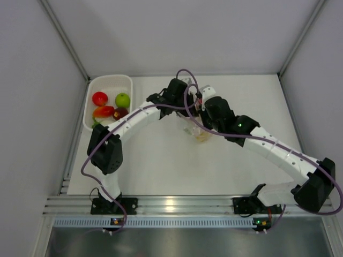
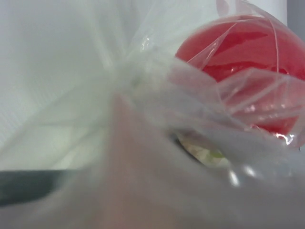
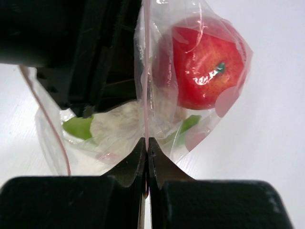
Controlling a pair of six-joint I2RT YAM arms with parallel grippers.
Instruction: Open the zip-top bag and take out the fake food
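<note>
The clear zip bag (image 1: 198, 131) is between both grippers near the table's middle. In the right wrist view it holds a red tomato (image 3: 207, 67) and green and pale pieces (image 3: 78, 126). My right gripper is shut on the bag's pink-lined rim. My left gripper (image 1: 190, 99) is at the bag's mouth, its black body filling the upper left of the right wrist view; the left wrist view is blurred by plastic beside the red item (image 2: 243, 43), so what its fingers grip is unclear.
A white bin (image 1: 110, 80) at the left holds several fake fruits and vegetables. The table (image 1: 171, 166) is clear in front of and around the bag.
</note>
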